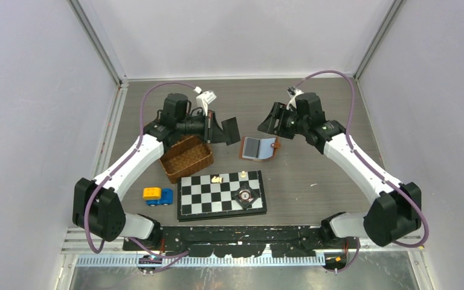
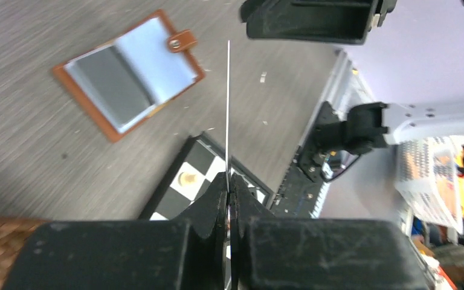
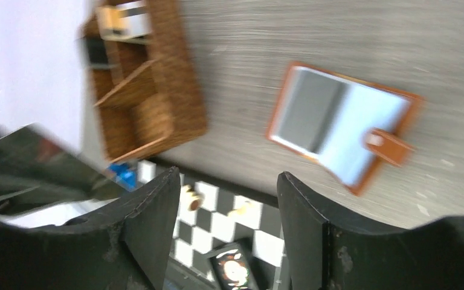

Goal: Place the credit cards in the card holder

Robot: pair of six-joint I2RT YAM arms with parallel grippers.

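My left gripper (image 1: 215, 134) is shut on a thin dark card (image 1: 231, 130), which appears edge-on in the left wrist view as a narrow upright line. The card holder (image 1: 266, 148) lies open on the table right of centre, brown with a grey panel (image 2: 109, 86), a pale blue panel and a strap (image 3: 385, 147). My right gripper is open with nothing between its fingers, raised above and right of the card holder and apart from the card.
A woven basket (image 1: 186, 163) with compartments stands at left. A chessboard (image 1: 208, 204) with a few pieces and a dark object lies at the front, a yellow-and-blue toy truck (image 1: 158, 196) beside it. The table's right side is clear.
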